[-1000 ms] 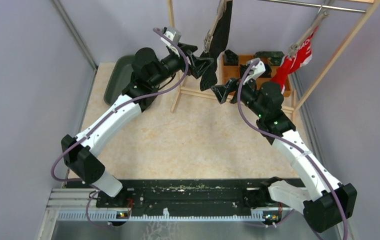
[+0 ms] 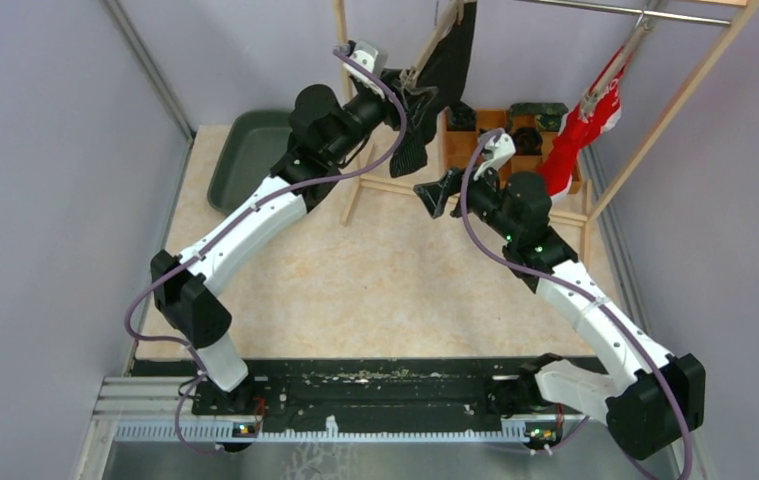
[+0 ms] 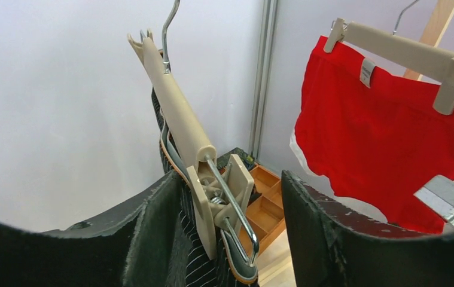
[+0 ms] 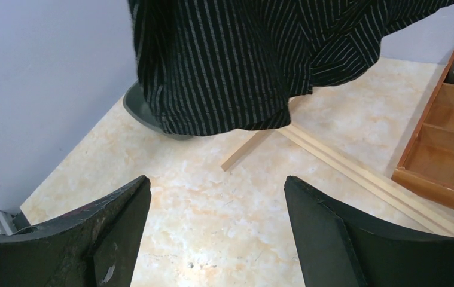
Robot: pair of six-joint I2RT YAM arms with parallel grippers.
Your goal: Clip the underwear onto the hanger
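Observation:
In the left wrist view, the beige hanger point(image 3: 176, 107) slants toward me, its near-end clip point(image 3: 203, 209) lying between the fingers of my left gripper. That gripper is open around the clip, the left finger point(image 3: 163, 203) close to it and more room on the right side. The black striped underwear point(image 4: 212, 78) hangs beneath the hanger; its grey waistband with orange edging point(image 3: 239, 272) runs beside the near clip, and whether the clip grips it I cannot tell. My right gripper stands open and empty, below and in front of the hanging cloth.
Red underwear point(image 3: 374, 131) hangs clipped on another hanger point(image 3: 401, 48) to the right. Behind stands a wooden compartment box point(image 2: 455, 150) with dark items; a grey-green bin point(image 2: 225, 175) is at the left. Wooden rack feet point(image 2: 395, 186) cross the floor; the front table area is clear.
The left gripper has moved right and slightly up onto the hanger's near end, and the hanger with the black underwear has swung a little. The right arm has shifted slightly left.

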